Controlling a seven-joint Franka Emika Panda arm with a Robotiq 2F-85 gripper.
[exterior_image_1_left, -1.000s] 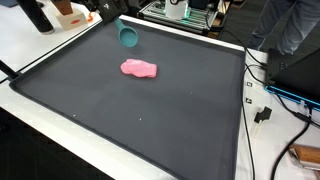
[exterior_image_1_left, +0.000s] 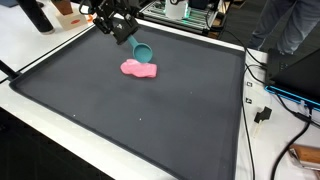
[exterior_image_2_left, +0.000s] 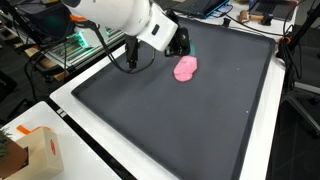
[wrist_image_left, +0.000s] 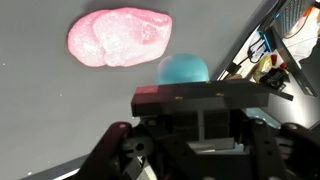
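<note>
A teal cup-like object (exterior_image_1_left: 142, 50) is held in my gripper (exterior_image_1_left: 126, 32), its round end tilted toward the pink cloth-like item. In exterior view 2 only a sliver of the teal object (exterior_image_2_left: 194, 48) shows beside the dark gripper (exterior_image_2_left: 179, 44). The pink item (exterior_image_1_left: 138, 69) lies on the dark mat, close in front of the teal object. The wrist view has the pink item (wrist_image_left: 119, 37) at upper left and the teal object (wrist_image_left: 182, 68) just past the shut gripper fingers (wrist_image_left: 190, 98). Where the fingers meet it is mostly hidden.
The dark mat (exterior_image_1_left: 150, 115) is bare in front of the pink item and to its right. White table edging (exterior_image_1_left: 75, 132) surrounds it. Cables and equipment crowd the back, and a box (exterior_image_2_left: 35, 155) stands at the near left in exterior view 2.
My gripper and the teal object have moved right and toward the front in exterior view 1, nearing the pink item. The pink item has stayed put.
</note>
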